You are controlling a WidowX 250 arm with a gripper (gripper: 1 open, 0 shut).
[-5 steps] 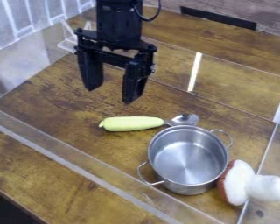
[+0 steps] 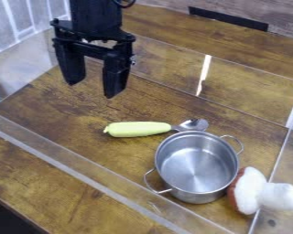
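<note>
My gripper (image 2: 92,75) hangs open over the left back of the wooden table, above and left of the other objects, with nothing seen between its fingers. A pale yellow-green elongated vegetable (image 2: 138,129) lies on the table below it, beside a spoon (image 2: 192,124). A steel pot (image 2: 196,169) with two handles stands at the front right, empty. Red and white objects (image 2: 274,194), too small to identify surely, lie at its right.
The wooden table (image 2: 63,174) is clear at the front left and at the back right. Clear barriers or edges run along its sides, and a pale strip (image 2: 204,78) lies toward the back.
My gripper has moved left across the table, away from above the vegetable. The pot, spoon, vegetable and other objects have stayed where they were.
</note>
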